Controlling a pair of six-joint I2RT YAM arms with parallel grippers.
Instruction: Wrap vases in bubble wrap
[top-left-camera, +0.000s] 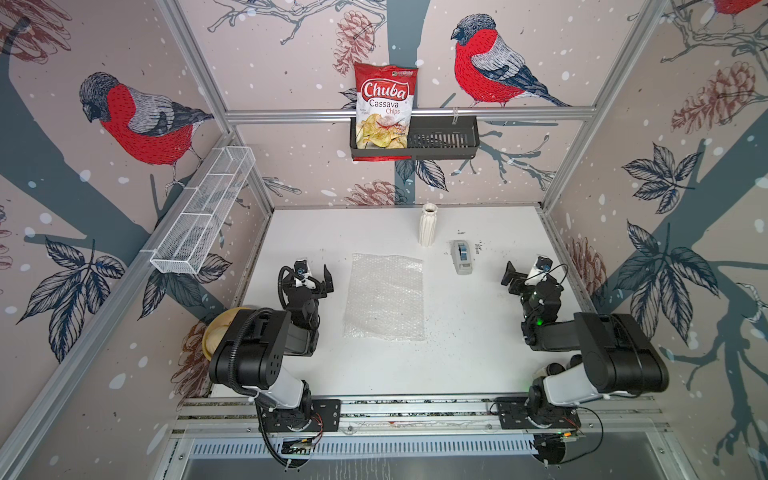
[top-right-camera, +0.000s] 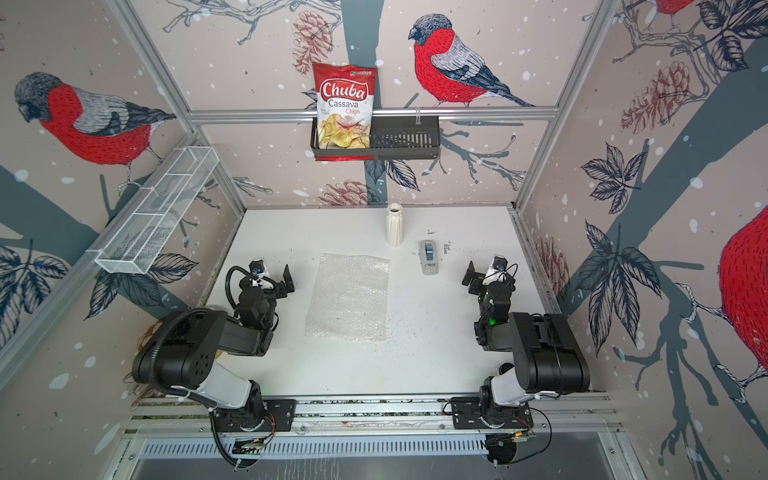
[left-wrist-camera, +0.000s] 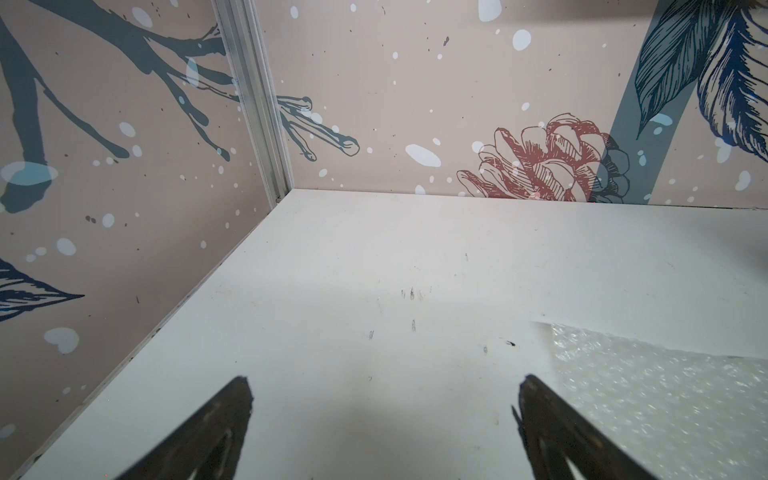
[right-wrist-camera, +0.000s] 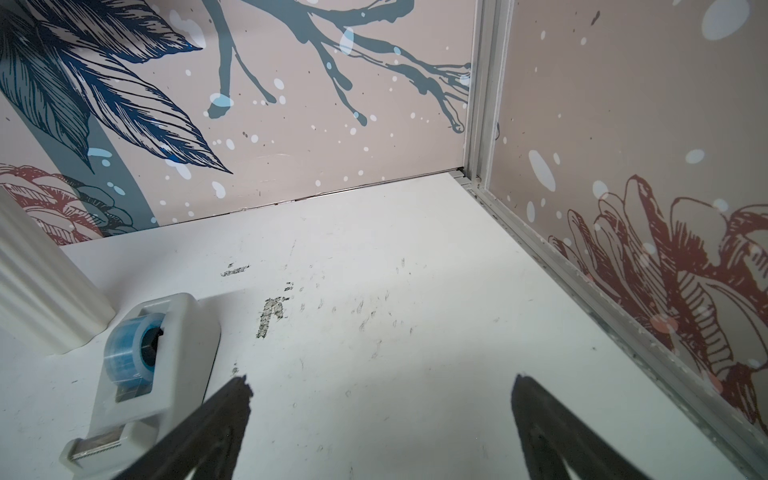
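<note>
A white ribbed vase stands upright near the back edge of the table; its lower part shows at the left of the right wrist view. Flat on the table's middle lies a clear sheet of bubble wrap, its corner visible in the left wrist view. The tape dispenser with a blue roll sits right of the vase. Left of the wrap, my left gripper is open and empty. My right gripper is also open with nothing between its fingers, to the right of the dispenser.
On the back wall, a dark shelf basket holds a red chip bag. A white wire rack hangs on the left wall. A round tan object shows partly behind the left arm. Bare table lies around the wrap.
</note>
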